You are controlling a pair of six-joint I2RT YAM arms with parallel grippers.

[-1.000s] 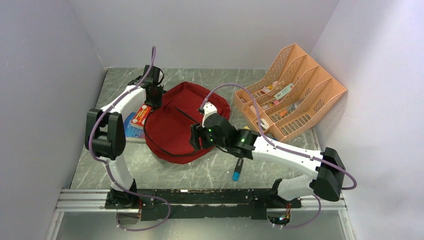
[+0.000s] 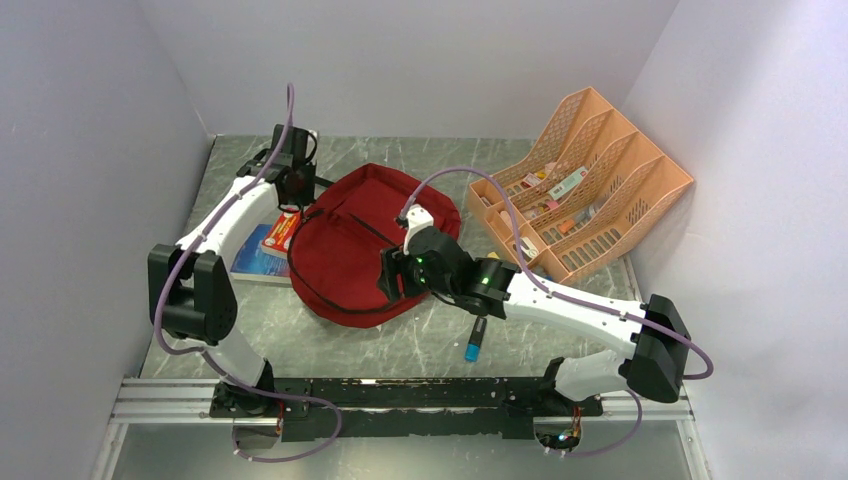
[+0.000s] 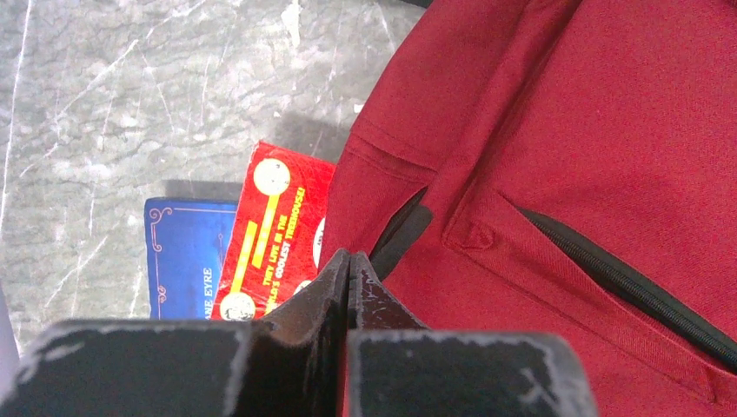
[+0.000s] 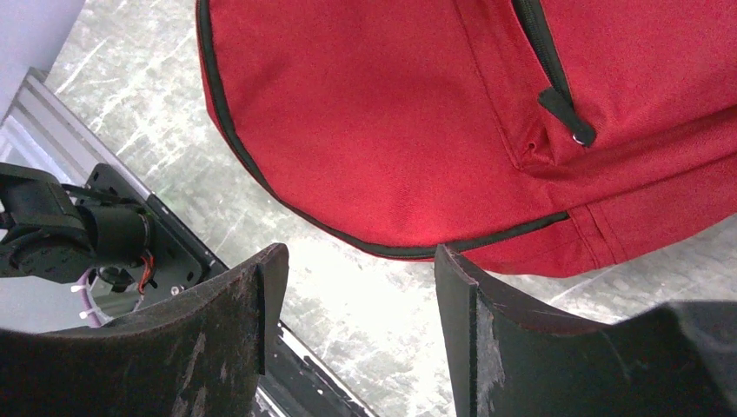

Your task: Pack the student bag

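Note:
The red bag [image 2: 352, 245] lies flat on the table, a black zip along its rounded edge. In the left wrist view, my left gripper is shut at the bag's left edge. A black zipper pull [image 3: 407, 236] runs to its fingertips, which hide the pull's end. My right gripper stands open above the bag's front edge, nothing between its fingers. Left of the bag, a red book [image 3: 274, 230] overlaps a blue book [image 3: 187, 252] titled Jane Eyre. The zip of the bag's front pocket [image 3: 621, 278] looks closed.
An orange slotted organizer [image 2: 600, 185] stands at the back right with small items inside. A black and blue marker-like object [image 2: 475, 340] lies on the table in front of the right arm. Bare table [image 2: 270, 340] shows at front left.
My left gripper has shifted a little left, and its elbow has swung outward to the left. The bag and the right arm look unmoved.

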